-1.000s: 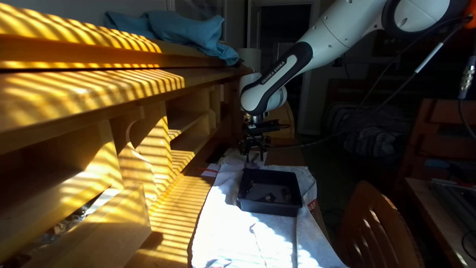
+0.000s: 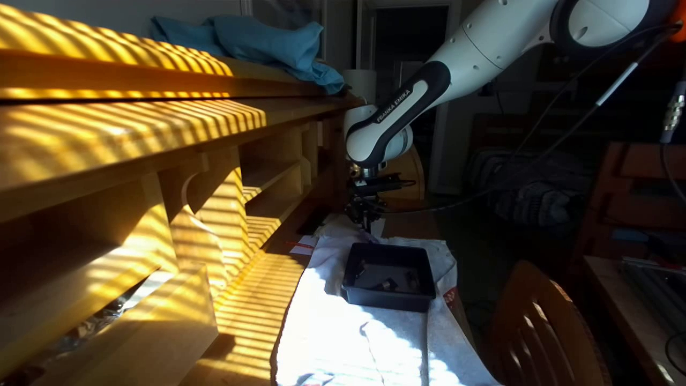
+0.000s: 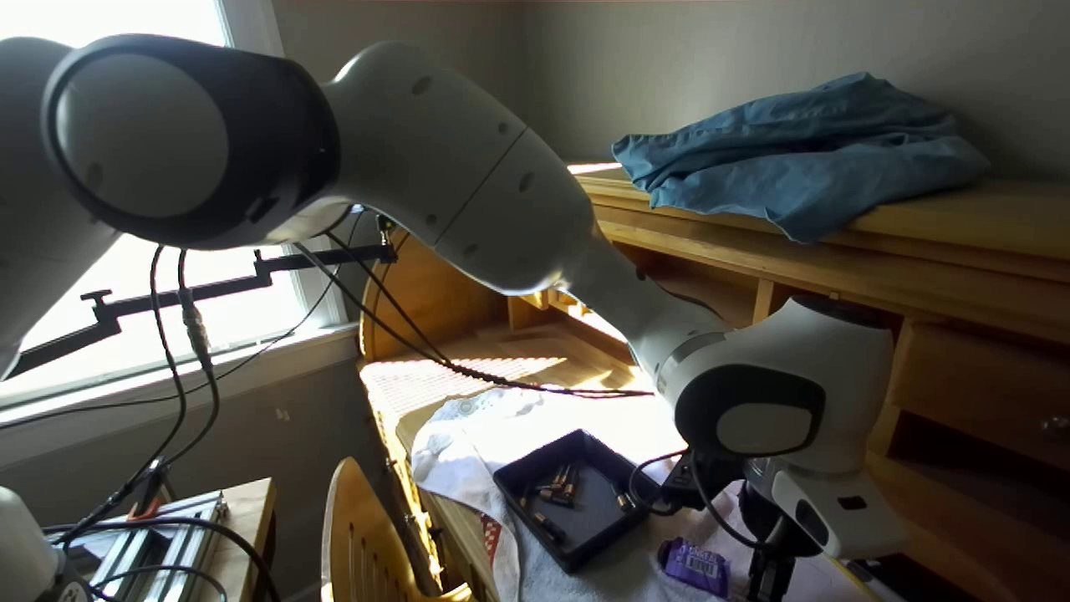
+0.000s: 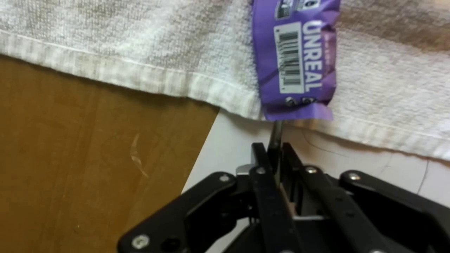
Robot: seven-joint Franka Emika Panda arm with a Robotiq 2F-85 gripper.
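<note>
My gripper is shut on a thin, dark, shiny stick-like object, whose far end reaches the lower edge of a purple wrapper. That wrapper, printed UNREAL with a barcode, lies on the pale towel just ahead of the fingertips. What the stick is, and whether it touches the wrapper, cannot be told. In exterior view 1 the gripper hangs low behind the dark tray. Exterior view 2 has the wrapper on the towel between the tray and the gripper, whose fingertips are cut off there.
A black tray holding several small dark and brass-coloured pieces stands on the towel. White paper lies under the gripper beside bare wood. The shelf unit runs along one side; a chair stands opposite.
A second ago the gripper's fingers stood apart; now they are together around the thin stick. The arm is nearly where it was, and the tray has not moved.
</note>
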